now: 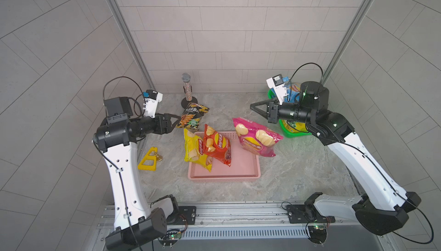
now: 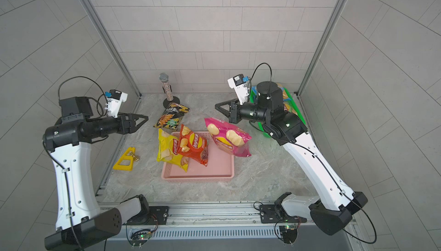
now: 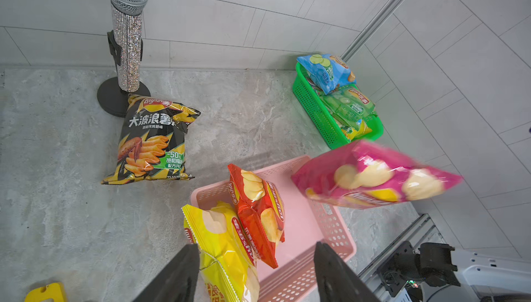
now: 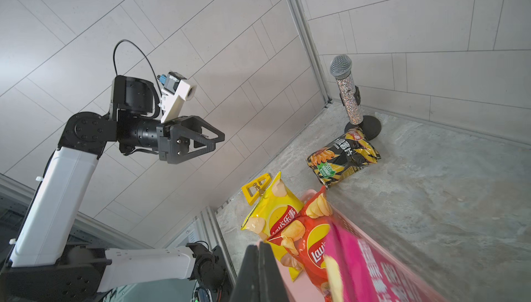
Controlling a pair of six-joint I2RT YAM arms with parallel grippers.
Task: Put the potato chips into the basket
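A pink chip bag (image 1: 258,137) is in the air over the right side of the pink bin (image 1: 243,170), blurred in both wrist views. It appears apart from my right gripper (image 1: 251,106), which is above it; that gripper's fingers (image 4: 265,271) are shut with nothing visible between them. My left gripper stands open and empty at the left. A yellow bag (image 1: 196,150) and a red bag (image 1: 217,145) lie in the bin, the yellow one over its left rim. Behind the bin lies a black chip bag (image 3: 152,141). The green basket (image 3: 315,111) at back right holds several chip bags.
A microphone on a stand (image 1: 187,89) is behind the black bag. A yellow triangular object (image 1: 148,159) lies left of the bin. The table (image 1: 298,173) right of the bin is clear.
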